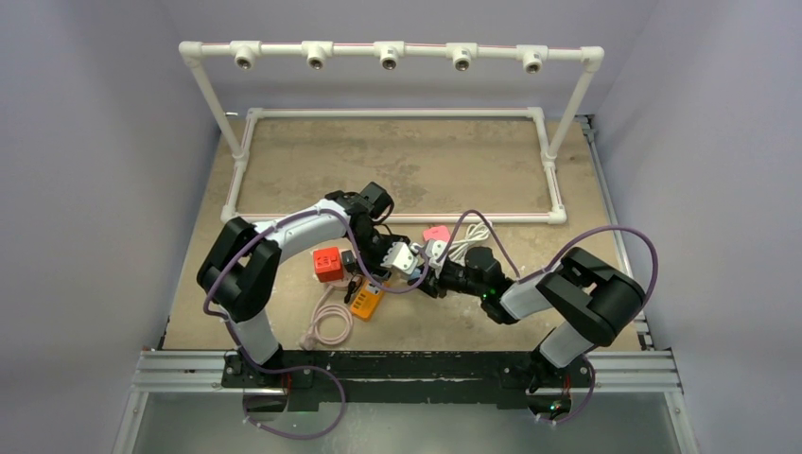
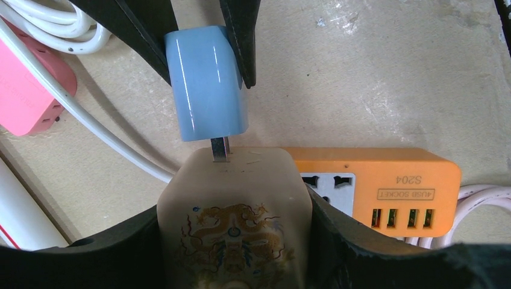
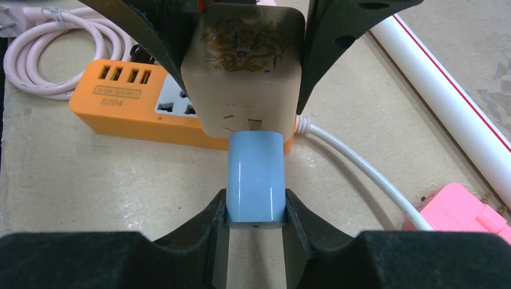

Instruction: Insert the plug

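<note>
A tan socket block with a dragon print point(image 2: 235, 235) is held by my left gripper, shut on it. My right gripper is part open around a light blue plug point(image 2: 205, 81). The plug's metal prongs point(image 2: 219, 150) point into the slots in the tan block's face, partly visible in the left wrist view, with the blue body just short of that face. Both are held above the table, over an orange power strip point(image 3: 120, 108).
A pink block point(image 2: 30, 84), a coiled white cable point(image 2: 72, 30), a pale pink coiled cable point(image 1: 331, 326) and a red block point(image 1: 328, 265) lie around the hands. A white pipe frame point(image 1: 397, 113) stands behind.
</note>
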